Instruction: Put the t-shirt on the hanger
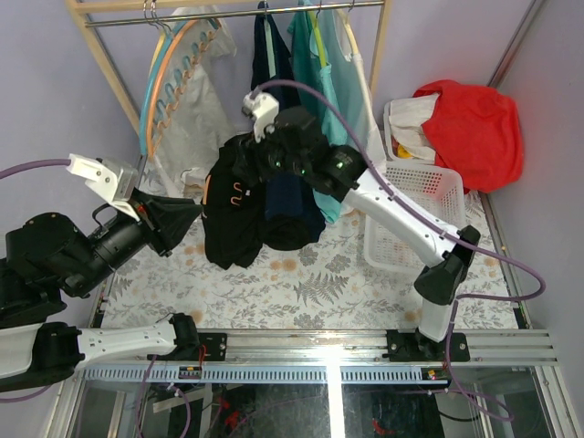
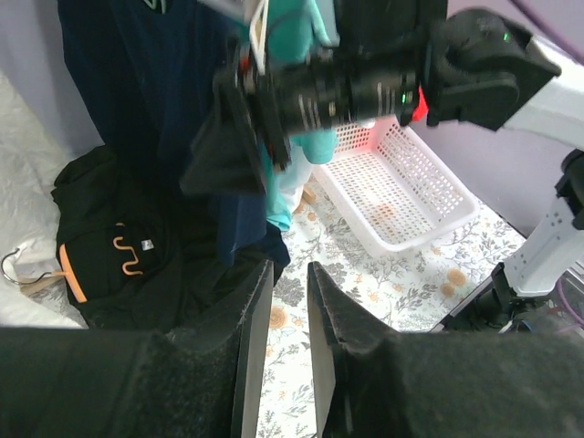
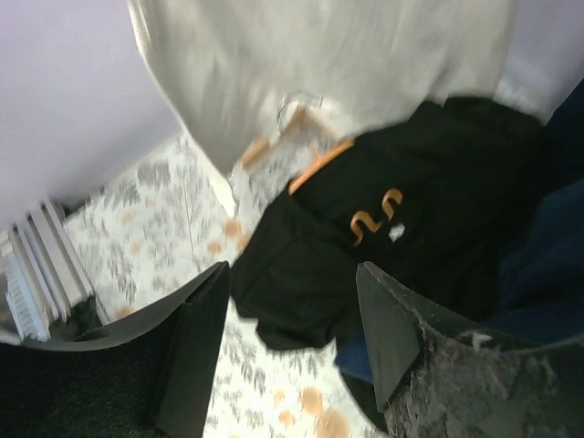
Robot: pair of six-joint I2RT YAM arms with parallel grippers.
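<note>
The black t-shirt lies crumpled on the patterned floor under the rail. Parts of an orange hanger show at its edge and on top of the cloth; how much of the hanger is inside cannot be told. My right gripper is open above the shirt, its fingers apart with no cloth held. In the top view, its tips are blurred beside the navy garment. At the left, beside the black t-shirt, my left gripper is partly open, with only floor visible between its fingertips.
Other garments hang from the metal rail: a pale one at left, a navy one and teal ones. A white basket and red cloth are at right. The front floor is clear.
</note>
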